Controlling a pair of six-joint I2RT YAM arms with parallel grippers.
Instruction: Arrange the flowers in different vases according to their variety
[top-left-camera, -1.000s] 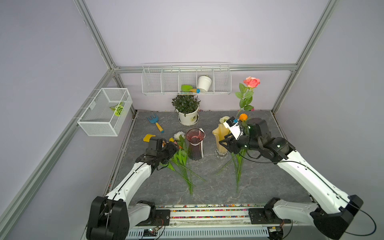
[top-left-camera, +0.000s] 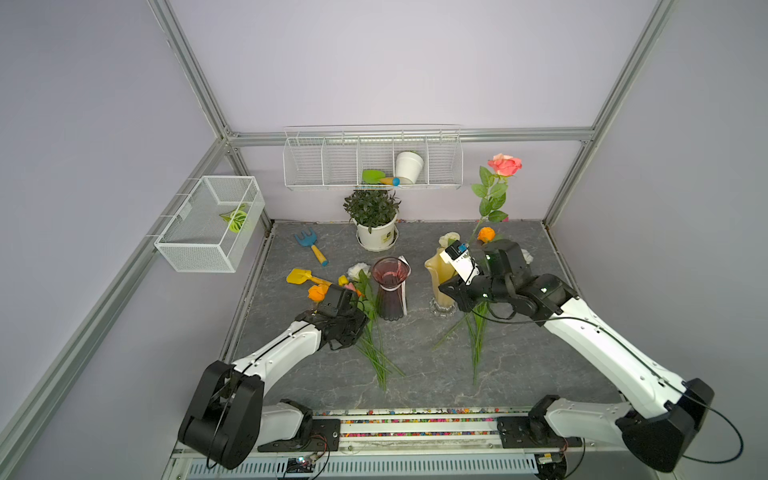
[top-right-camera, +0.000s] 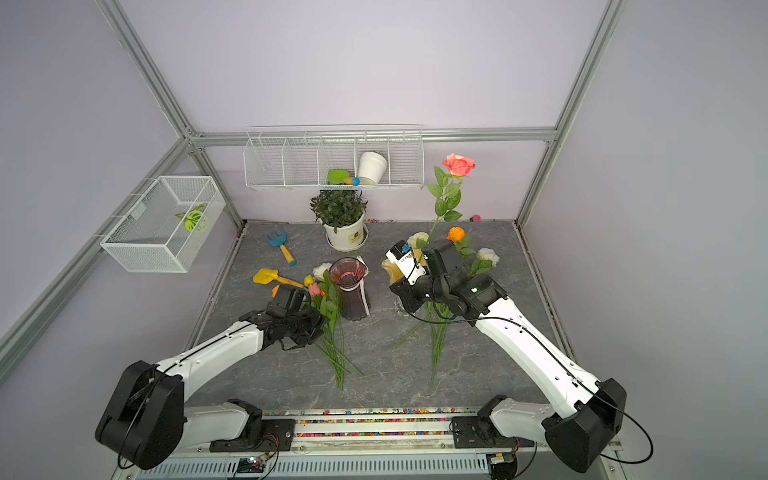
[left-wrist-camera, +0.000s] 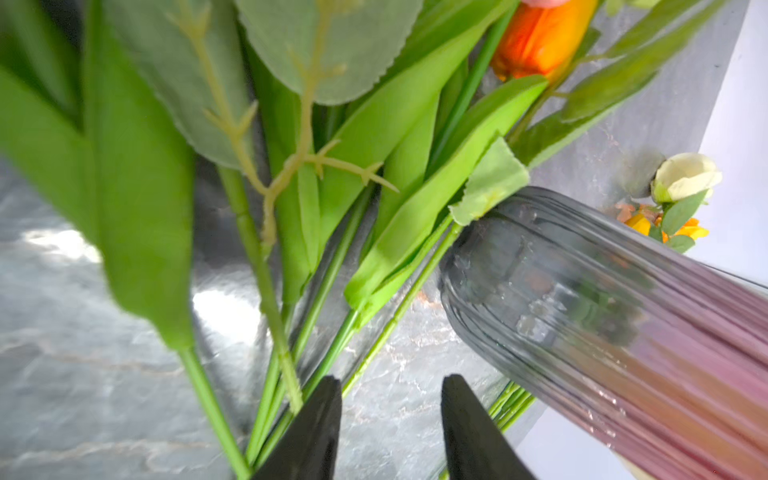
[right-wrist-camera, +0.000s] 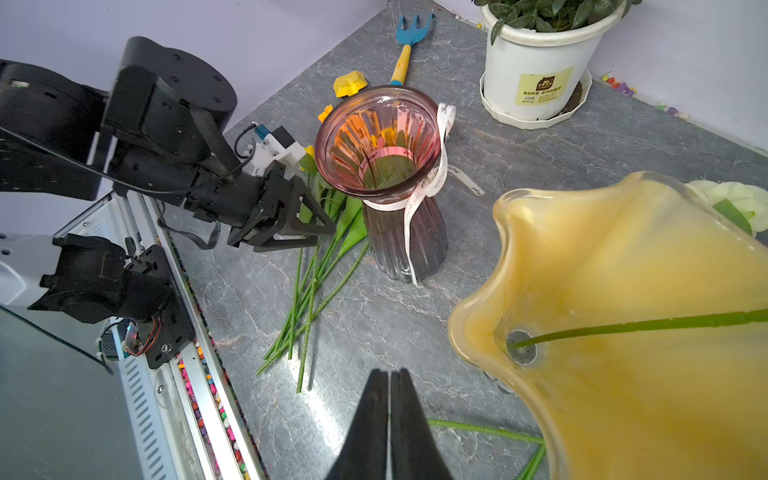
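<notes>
Flowers and stems (top-left-camera: 376, 352) lie in a bunch left of the pink-grey ribbed vase (top-left-camera: 391, 296); an orange tulip (left-wrist-camera: 536, 40) shows among leaves in the left wrist view. My left gripper is over these stems with fingers apart, nothing clearly held. The yellow vase (right-wrist-camera: 624, 272) has a green stem inside; a tall pink rose (top-left-camera: 504, 165) rises behind my right arm at that vase. My right gripper is shut, nothing visible between its fingers, just beside the yellow vase. More stems (top-left-camera: 477, 344) lie right of it.
A potted plant (top-left-camera: 374, 232) stands at the back. A blue fork (top-left-camera: 308, 240) and yellow shovel (top-left-camera: 300, 276) lie at the left. Wire baskets (top-left-camera: 208, 224) hang on the walls. The front middle of the table is clear around the stem ends.
My left gripper has moved toward the front and right over the stems, uncovering the shovel and orange flower. The right arm has shifted slightly left.
</notes>
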